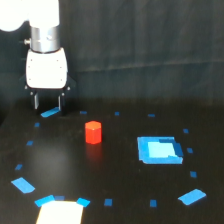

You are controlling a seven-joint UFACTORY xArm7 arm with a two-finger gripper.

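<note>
A small red block (93,132) sits on the dark table, left of the middle. To its right lies a blue-bordered square (143,151) with a white centre; whether it is a flat mark or a shallow tray I cannot tell. My white-bodied gripper (47,101) points down at the upper left, behind and to the left of the red block and apart from it. Its dark fingers (36,101) are spread, and nothing shows between them.
Small blue marks dot the black table (115,165), with larger light-blue strips such as the one at the left (22,185). A bright pale object (60,213) is cut off by the bottom edge. Between block and blue square the surface looks clear.
</note>
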